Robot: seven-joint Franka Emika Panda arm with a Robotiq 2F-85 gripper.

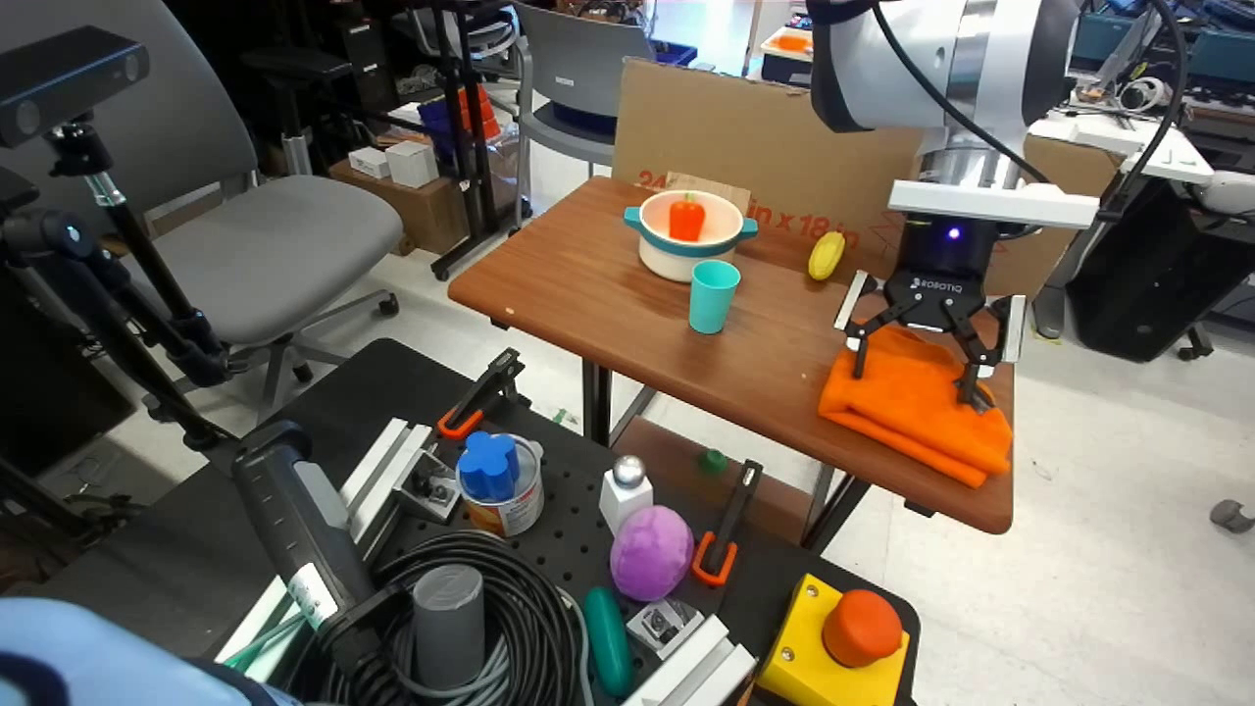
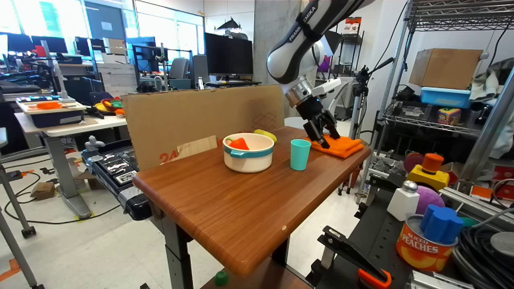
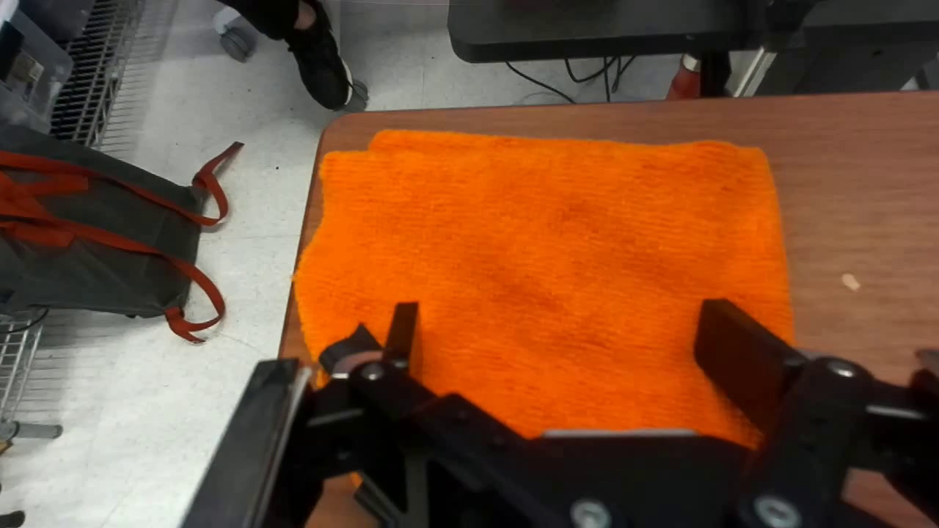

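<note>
A folded orange towel lies on the right end of the brown table; in the wrist view the orange towel fills the middle. Over it, pointing down, is my gripper, its fingers spread wide apart. From the side, the gripper appears close to the towel's top; whether the fingertips touch it I cannot tell. No fold of cloth is seen pinched between the fingers. A small dark tag on the towel shows beside one fingertip.
A teal cup and a cream pot with a red pepper inside stand farther left. A yellow object lies near the cardboard barrier. The table's left part is clear.
</note>
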